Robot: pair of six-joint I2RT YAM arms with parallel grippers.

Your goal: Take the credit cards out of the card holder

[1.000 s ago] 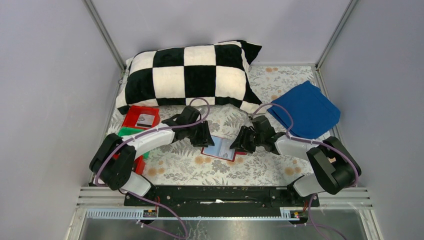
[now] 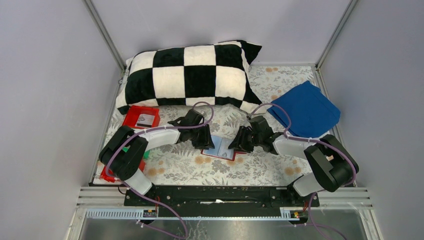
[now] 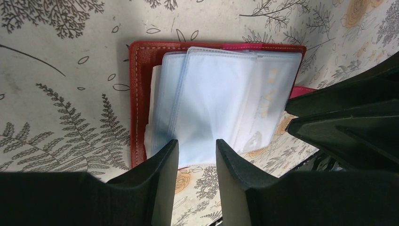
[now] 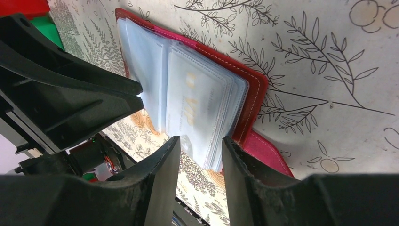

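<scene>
The red card holder (image 2: 217,156) lies spread open on the patterned table between my two grippers, its clear sleeves facing up. My left gripper is over the left stack of sleeves (image 3: 211,99), fingers parted. Across from it, my right gripper stands over the right stack (image 4: 195,103), also with a gap between its fingers. Nothing clearly sits pinched in either one; whether the tips touch the sleeves is hard to tell. Faint gold lettering (image 4: 190,96) shows through the right sleeve. No separate card can be made out in the sleeves.
A red box (image 2: 134,116) with a card-like piece (image 2: 145,120) inside stands at left, with green and red boxes partly under my left arm. A checkered pillow (image 2: 168,82) fills the back. Blue cloth (image 2: 312,112) lies at right. Table in front of the holder is clear.
My left gripper has come slightly rightward and toward the front, onto the holder's left side. The right gripper has barely shifted, slightly leftward. The holder stays in place.
</scene>
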